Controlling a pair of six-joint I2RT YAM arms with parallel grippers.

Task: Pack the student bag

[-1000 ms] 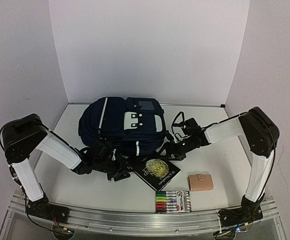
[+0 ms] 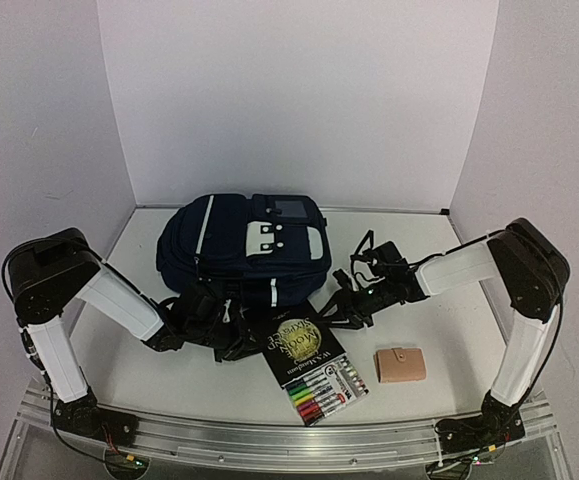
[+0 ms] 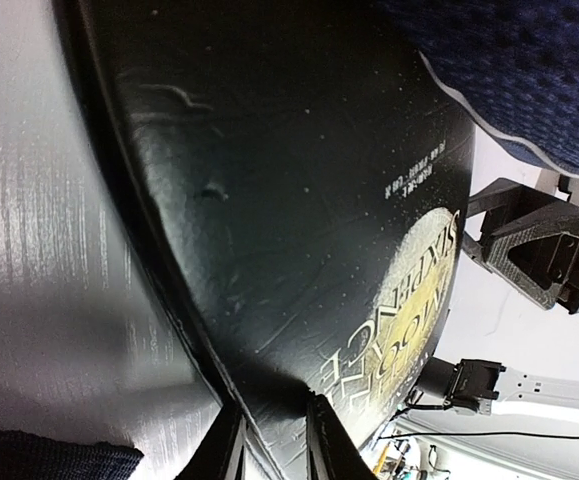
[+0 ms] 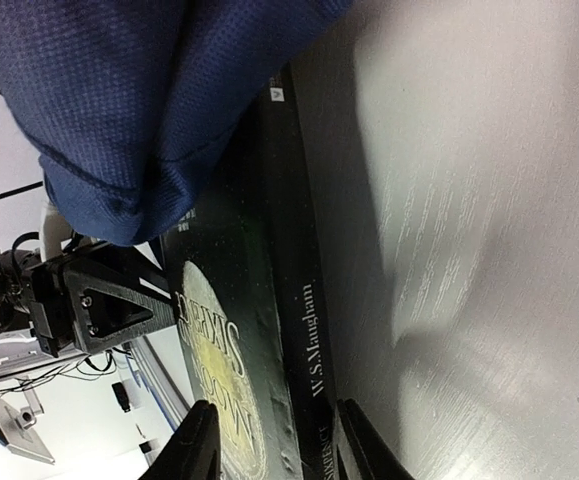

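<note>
A dark blue backpack (image 2: pixel 239 250) lies on the table, its fabric overhanging the far end of a black book (image 2: pixel 279 357). The book lies slanted in front, its gold moon disc (image 2: pixel 299 340) facing up. My left gripper (image 2: pixel 247 347) is at the book's left side; in the left wrist view its fingers (image 3: pixel 221 450) stand slightly apart around the edge. On the other side, my right gripper (image 2: pixel 335 310) has its fingers (image 4: pixel 201 445) apart, with the spine (image 4: pixel 304 320) between them. Whether either grips the book cannot be told. Coloured markers (image 2: pixel 327 391) rest against or over its near end.
A pinkish-tan wallet (image 2: pixel 400 365) lies right of the markers. Free table shows at the right and front left. The metal front rail (image 2: pixel 269 430) is close below the markers.
The book has turned clockwise, its near end swinging left. The marker pack has gone from square to slanted, shifting slightly left. My right arm has moved slightly; the left gripper has hardly moved.
</note>
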